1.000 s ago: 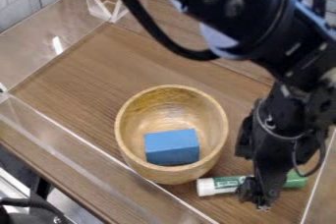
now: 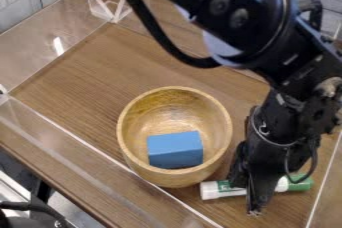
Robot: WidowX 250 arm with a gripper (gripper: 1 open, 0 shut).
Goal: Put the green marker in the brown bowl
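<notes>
The green marker (image 2: 221, 188), with a white label section, lies on the wooden table just to the right of the brown bowl (image 2: 138, 124) and outside it. My gripper (image 2: 254, 194) points down over the marker and hides the middle of it. Part of the green end (image 2: 297, 184) shows on the far side of the fingers. From this angle the gap between the fingers does not show clearly, and nothing is seen lifted in them.
A blue block (image 2: 174, 150) rests inside the bowl. Clear walls edge the table, with the front one running close below the marker. Bare tabletop (image 2: 94, 82) lies to the left and behind the bowl.
My gripper has come down and slightly to the left over the marker, covering more of its middle. Marker, bowl and block stay where they were.
</notes>
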